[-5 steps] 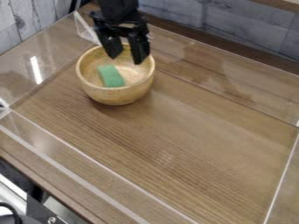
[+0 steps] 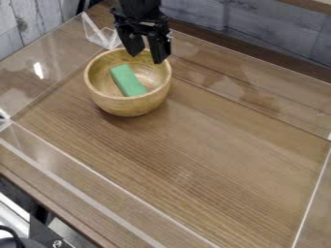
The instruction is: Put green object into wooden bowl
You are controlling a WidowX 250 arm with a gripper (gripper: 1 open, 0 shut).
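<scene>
A green block-like object lies inside the wooden bowl, slanted against the bowl's floor and roughly in its middle. Nothing touches it from above. My black gripper is over the back rim of the bowl, apart from the green object. Its two fingers point down and seem spread, with no object between them.
Bare wooden table spreads right and in front of the bowl. A clear plastic-looking thing stands behind the bowl at the left. Dark cables lie past the table's edge at lower left.
The gripper has drawn up and back, away from the green object, which now shows more fully in the bowl. The bowl has stayed where it was.
</scene>
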